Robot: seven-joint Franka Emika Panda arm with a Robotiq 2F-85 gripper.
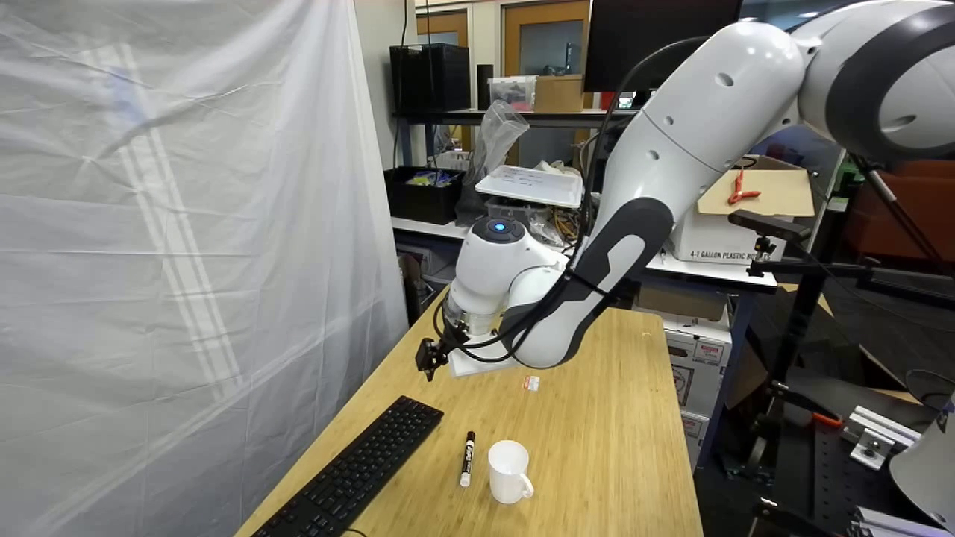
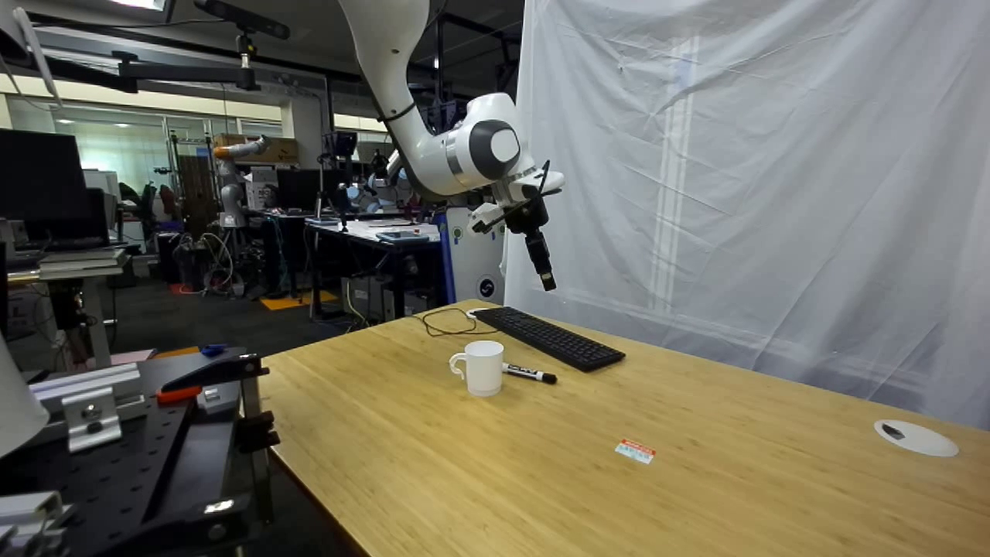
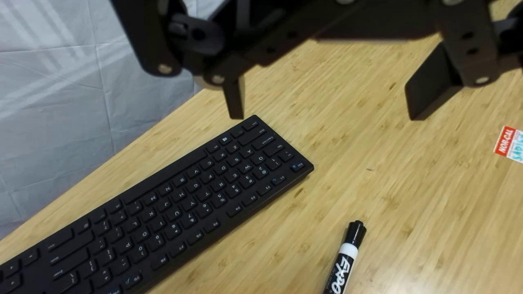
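Wide open in the wrist view, my gripper has only bare table showing between its fingers. It hangs in the air above the table, past the end of a black keyboard [image 3: 166,215]. A black-and-white Expo marker [image 3: 346,255] lies on the wood, cut off by the lower edge of that view. In exterior view 1 the marker [image 1: 467,459] rests between the keyboard [image 1: 362,465] and a white mug [image 1: 507,470]. The mug stands upright; exterior view 2 shows the mug [image 2: 483,368] in front of one end of the marker [image 2: 529,373]. The wrist view does not show it.
A red-and-white sticker [image 2: 636,451] lies flat on the table [image 2: 520,483]. A white disc [image 2: 916,438] is near the curtain-side edge. White curtain [image 1: 197,224] hangs along that side. Much of the table's surface is clear. The keyboard's cable [image 2: 436,323] curls at its far end.
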